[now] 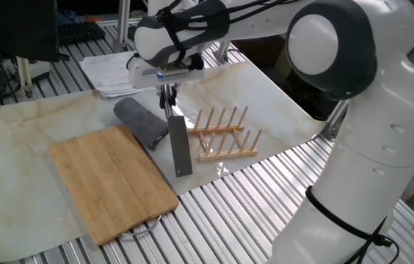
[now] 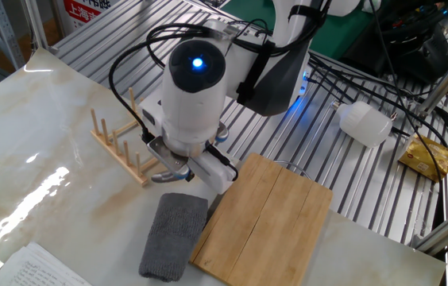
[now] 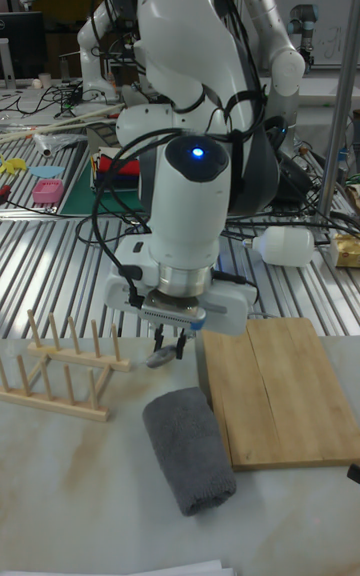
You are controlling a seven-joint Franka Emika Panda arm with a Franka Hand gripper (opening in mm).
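My gripper (image 1: 169,97) is shut on the handle of a knife with a broad grey blade (image 1: 180,147). In exterior view 1 the blade hangs down, between the wooden board and the peg rack. Exterior view 3 shows the dark fingers (image 3: 181,345) around the grey handle end (image 3: 161,358), above the table; the blade is hidden there. A wooden cutting board (image 1: 111,180) lies flat beside a rolled grey towel (image 1: 142,122). On the knife's other side stands a light wooden rack (image 1: 227,155) with upright pegs. The hand covers part of the rack in exterior view 2.
Written papers (image 1: 108,73) lie at the table's far side. A white bulb-shaped object (image 2: 364,124) and a yellow packet (image 2: 426,156) rest beyond the board. The marbled surface (image 2: 41,151) is clear past the rack.
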